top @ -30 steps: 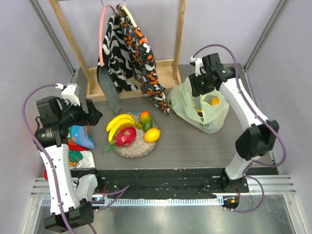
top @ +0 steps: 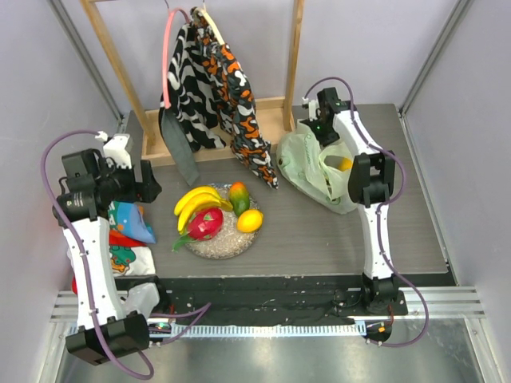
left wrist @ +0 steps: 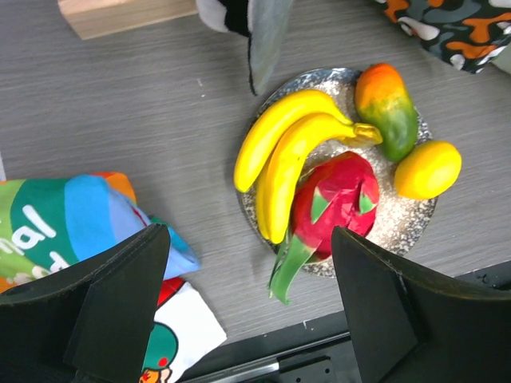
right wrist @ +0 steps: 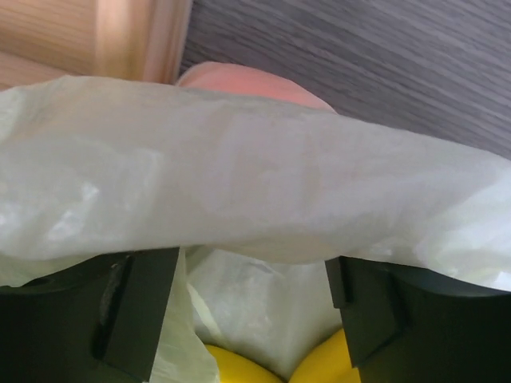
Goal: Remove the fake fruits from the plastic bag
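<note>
The pale green, translucent plastic bag (top: pixel 299 163) lies at the back right, its film (right wrist: pixel 239 175) stretched across the right wrist view. My right gripper (top: pixel 322 132) is at the bag's back part, pointing down. Its fingers (right wrist: pixel 148 311) stand apart, partly covered by the film. Yellow fruit (right wrist: pixel 239 369) shows low between them; whether they touch it cannot be told. From above, a yellow-orange fruit (top: pixel 345 164) peeks out of the bag opening. Left of the bag, my left gripper (top: pixel 149 182) is open and empty, over the table's left side.
A glittery plate (top: pixel 227 242) carries bananas (left wrist: pixel 291 155), a dragon fruit (left wrist: pixel 343 195), a mango (left wrist: pixel 387 108) and a lemon (left wrist: pixel 429 170). Patterned cloths hang from a wooden rack (top: pixel 275 120) behind. Colourful packets (top: pixel 128 222) lie at left. The table's right side is otherwise clear.
The right arm has swung leftward and its gripper has sunk lower at the bag. The bag's right side has shifted slightly left. The left arm has moved slightly left; the plate is unchanged.
</note>
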